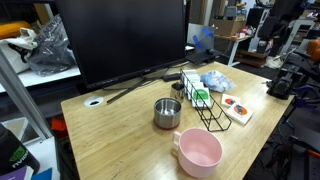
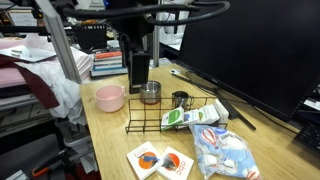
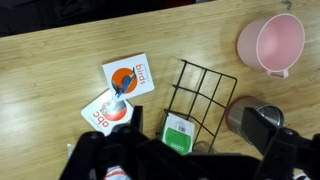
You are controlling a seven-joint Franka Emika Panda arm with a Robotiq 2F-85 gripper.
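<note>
My gripper is open above the table, its two dark fingers wide apart with nothing held between them. A black wire rack (image 3: 209,97) stands below, and a green-and-white packet (image 3: 178,133) shows in it. Two printed cards, one with an orange circle (image 3: 138,68) and one with a red circle (image 3: 97,119), lie flat beside the rack; a small blue bird is printed on one of them. To the rack's other side are a pink mug (image 1: 200,152) and a metal pot (image 1: 167,113). Part of the pot is hidden by a finger in the wrist view.
A clear bluish plastic bag (image 2: 225,152) lies past the rack. A large black monitor (image 1: 120,40) stands along the back of the table. Bare wood (image 1: 110,135) stretches left of the pot and mug.
</note>
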